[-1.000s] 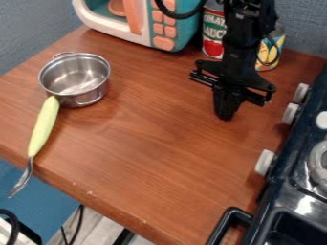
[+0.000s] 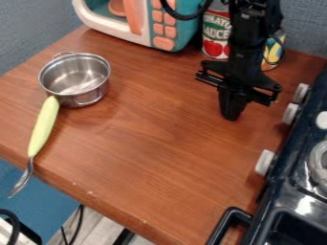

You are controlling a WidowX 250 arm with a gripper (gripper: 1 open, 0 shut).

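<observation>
My black gripper [image 2: 232,103] hangs low over the wooden table at the right of centre, in front of two cans; whether its fingers are apart is hard to tell in the dark shape. A steel pot [image 2: 76,75] sits at the left, and a pale yellow-handled utensil [image 2: 45,128] lies below it along the table's left edge.
A toy microwave [image 2: 165,29] stands at the back, beside a red-labelled can [image 2: 215,34] and a yellow can [image 2: 272,52]. A black stove [image 2: 300,201] with knobs fills the right side. The middle of the table [image 2: 147,158] is clear.
My gripper has shifted very slightly right over the last second; nothing else has visibly moved.
</observation>
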